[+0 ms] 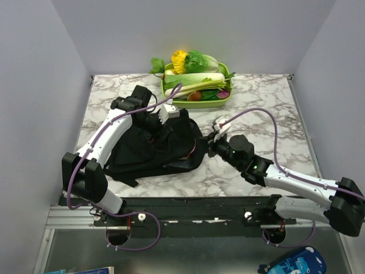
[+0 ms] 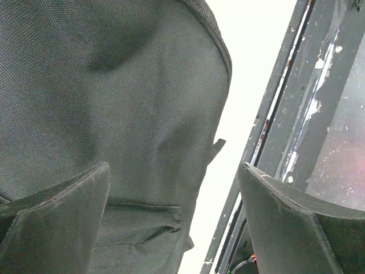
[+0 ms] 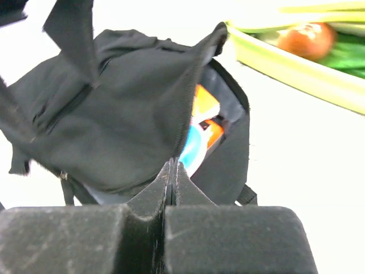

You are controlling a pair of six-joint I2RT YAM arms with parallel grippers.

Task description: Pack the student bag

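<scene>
The black bag lies on the marble table's left half. My left gripper hangs over it, open, with bag fabric below and nothing held. My right gripper is shut, with nothing showing between its fingers, just right of the bag in the top view. In the right wrist view the bag's open side shows orange and light blue contents inside, partly hidden by the fabric.
A green tub of vegetables stands at the back centre. The table's right part is clear. The front edge has dark rails. A blue item lies below at the front right.
</scene>
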